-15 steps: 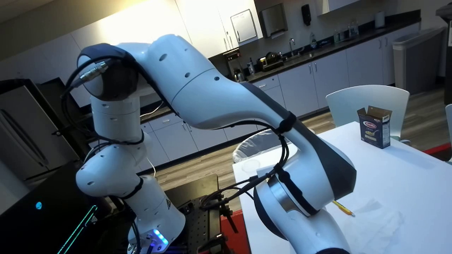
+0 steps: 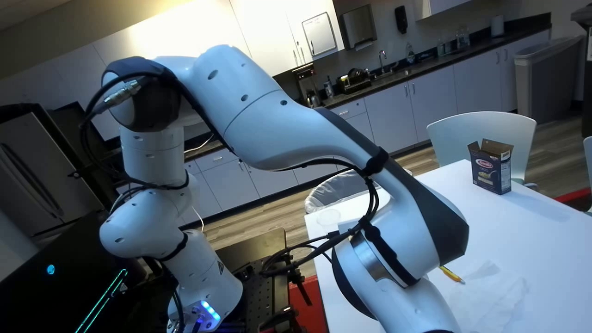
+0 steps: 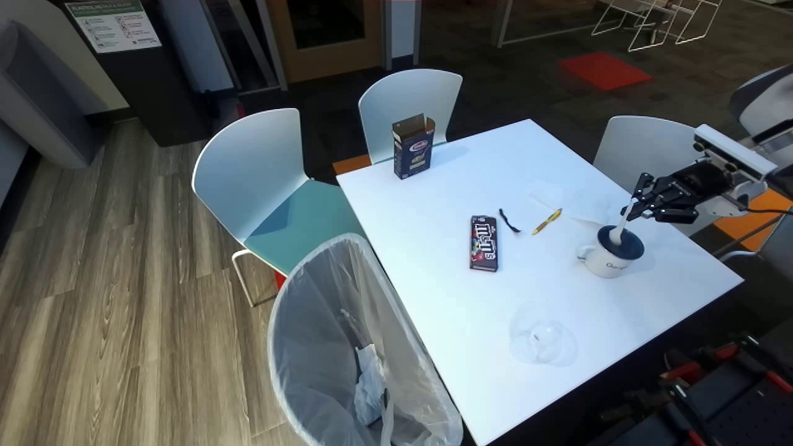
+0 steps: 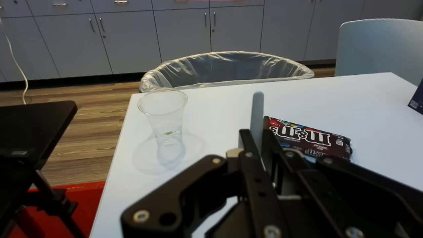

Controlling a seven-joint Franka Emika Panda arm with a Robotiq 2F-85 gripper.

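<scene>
A pale stirring utensil (image 3: 622, 223), perhaps a spoon, stands tilted with its lower end inside a white mug (image 3: 603, 261) with a dark interior. My gripper (image 3: 637, 199) is above the mug, shut on the utensil's upper part. In the wrist view the rounded handle end of the utensil (image 4: 257, 111) sticks out between the tips of my gripper. The mug itself is mostly hidden there behind the fingers. Exterior view 1 shows the arm but neither the gripper nor the mug.
An M&M's packet (image 3: 484, 244), a yellow pen (image 3: 547, 222) and a black strap (image 3: 509, 220) lie mid-table. A clear plastic cup (image 4: 163, 115) stands near one edge. A blue pasta box (image 3: 413, 148) is at the far corner. A lined bin (image 3: 331, 297) adjoins the table.
The forearm and wrist have shifted very slightly right in exterior view 1. The objects seen there have stayed in place.
</scene>
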